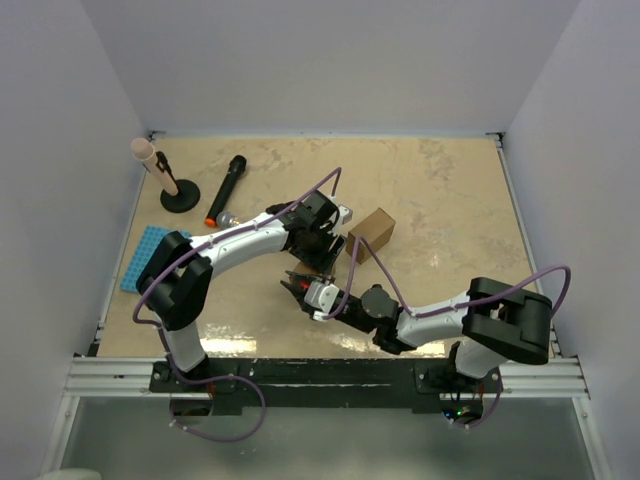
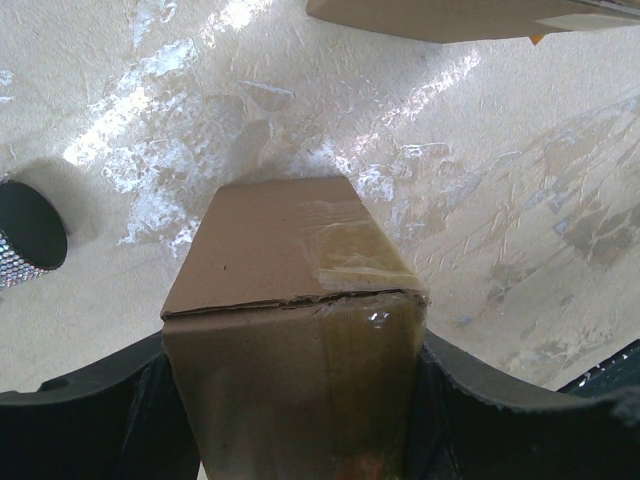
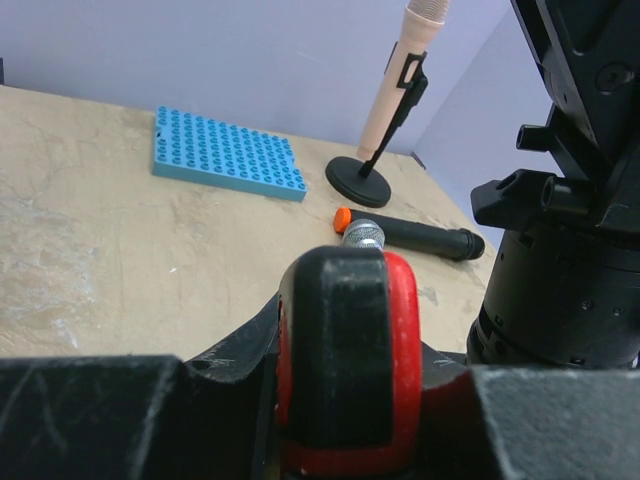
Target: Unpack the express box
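A small brown cardboard box [image 2: 275,245] with clear tape over one edge is clamped in my left gripper, a finger on each of its sides. From above, that box [image 1: 309,269] is mostly covered by the left gripper [image 1: 322,258]. A red-and-black tool [image 3: 345,340], which looks like a box cutter, is gripped by my right gripper. In the top view the right gripper [image 1: 303,286] is right up against the near side of the box. Whether the tool's tip touches the tape is hidden.
Another cardboard box [image 1: 372,232] stands just right of the left gripper. To the left lie a black microphone [image 1: 227,190], a pink microphone on a stand [image 1: 166,172] and a blue studded board [image 1: 150,255]. The right rear of the table is clear.
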